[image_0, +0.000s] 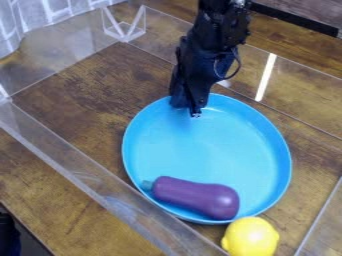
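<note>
My black gripper (187, 100) reaches down from the top of the view to the back rim of a blue plate (207, 150); its fingertips are at or just over that rim, and it looks shut, with nothing visible between its fingers, though they are dark and hard to make out. A purple eggplant toy (198, 197) lies at the front of the plate. A yellow lemon-like object (250, 238) sits just outside the plate at the front right.
Bare wooden surface (80, 95) is free to the left of the plate. Clear plastic walls (80, 175) run along the edges of the work area.
</note>
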